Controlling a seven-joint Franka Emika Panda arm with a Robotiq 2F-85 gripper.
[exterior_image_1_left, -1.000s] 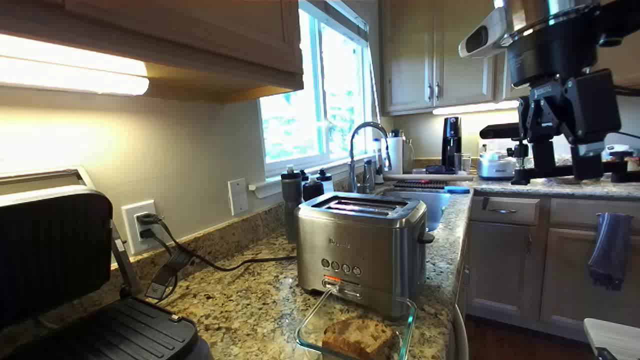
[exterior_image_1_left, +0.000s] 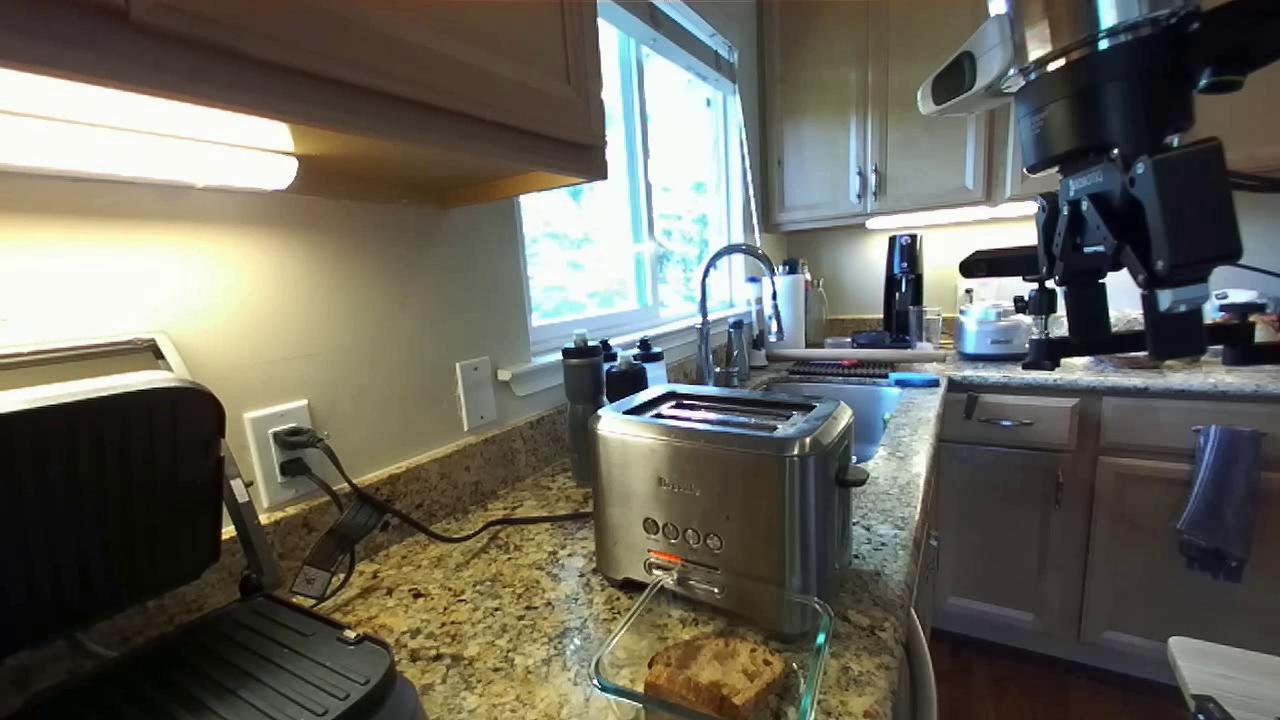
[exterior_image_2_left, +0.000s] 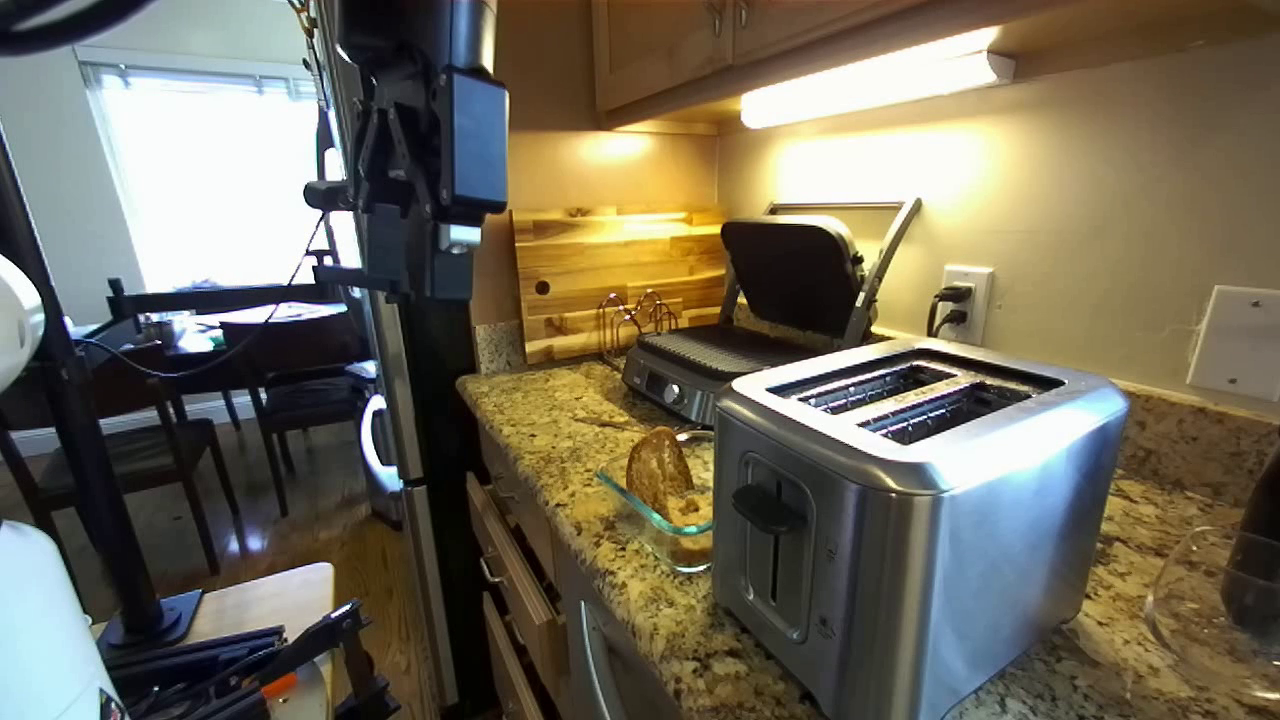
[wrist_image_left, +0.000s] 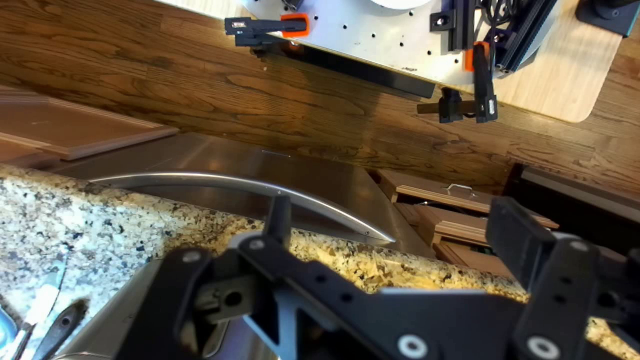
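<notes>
My gripper (exterior_image_1_left: 1128, 336) hangs in the air at the right of exterior view 1, high off the counter and away from the toaster. In the wrist view its two black fingers (wrist_image_left: 279, 219) stand wide apart, open, with nothing between them. On the granite counter is a silver toaster (exterior_image_2_left: 840, 564); its slots look empty from above and its black lever (exterior_image_2_left: 768, 509) sits high on the end face. Close by the toaster is a clear glass dish (exterior_image_1_left: 821, 654) with a slice of brown bread (exterior_image_1_left: 714, 674) in it, leaning up from the bottom.
An open contact grill (exterior_image_2_left: 750, 348) stands farther along the counter, and its cord or the toaster's runs to the wall outlet (exterior_image_1_left: 278, 450). Dark bottles (exterior_image_1_left: 584, 396) stand behind the toaster, near the sink (exterior_image_1_left: 882, 414). Open drawers (exterior_image_2_left: 518, 576) jut out below the counter.
</notes>
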